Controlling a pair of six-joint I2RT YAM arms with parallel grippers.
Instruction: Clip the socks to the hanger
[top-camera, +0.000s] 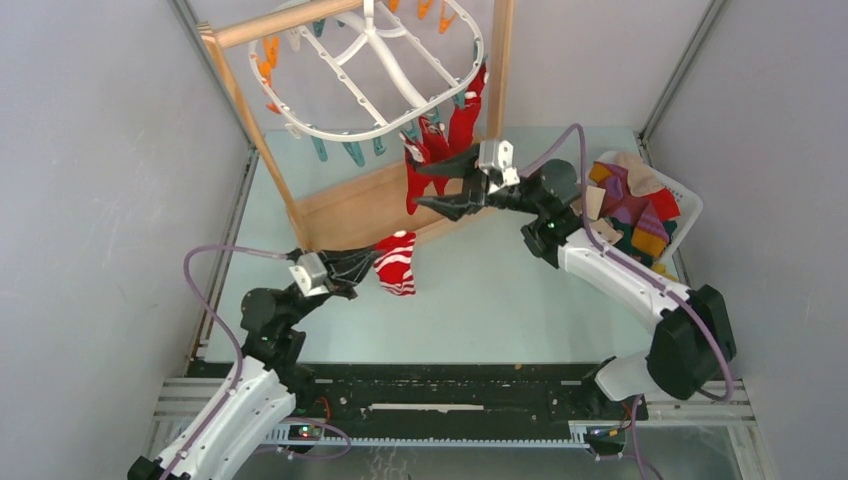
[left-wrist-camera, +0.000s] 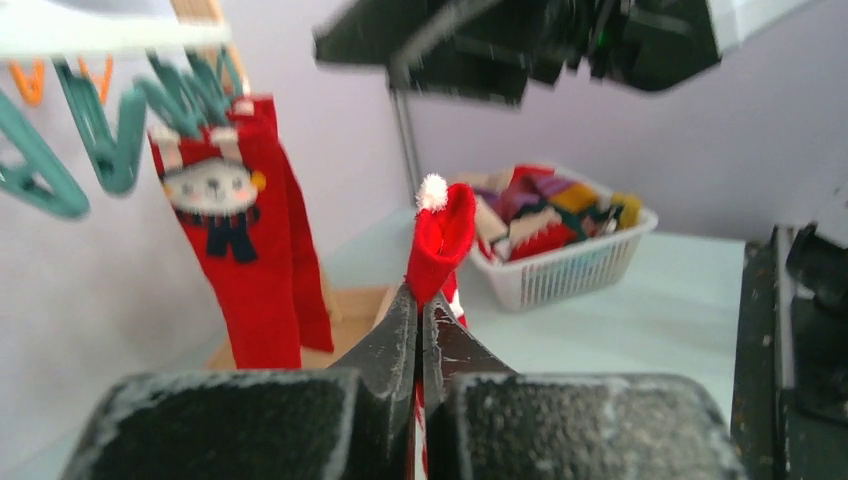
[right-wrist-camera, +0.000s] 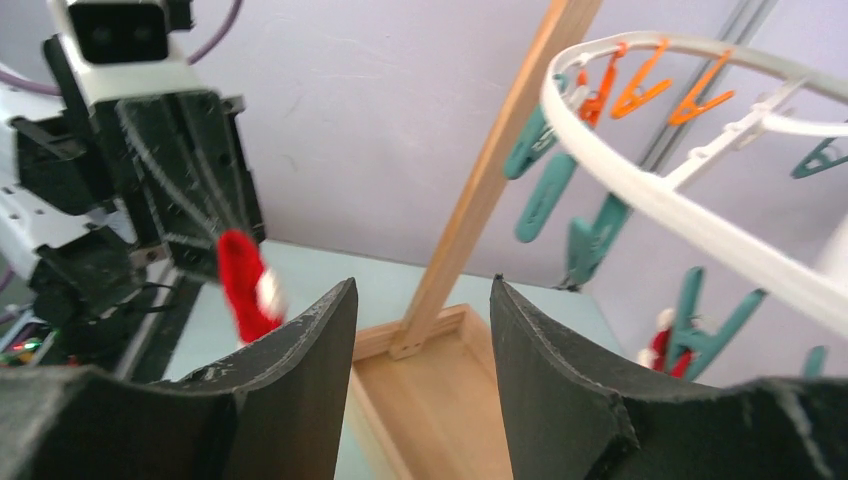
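A red and white striped sock (top-camera: 396, 268) dangles from my left gripper (top-camera: 378, 256), which is shut on its top; in the left wrist view the bunched red sock end (left-wrist-camera: 440, 240) sticks up past the fingertips. My right gripper (top-camera: 418, 184) is apart from that sock, fingers spread, and nothing shows between its fingers in the right wrist view. The white oval hanger (top-camera: 372, 134) hangs above, with teal clips (top-camera: 353, 153) along its near rim. Red socks (top-camera: 464, 125) hang from clips at its right side, one bearing an animal face (left-wrist-camera: 213, 190).
A white basket (top-camera: 686, 213) of mixed socks stands at the right back. The wooden stand's post (top-camera: 500, 60) and base (top-camera: 345, 207) lie close to the grippers. Open table (top-camera: 480, 310) stretches in front.
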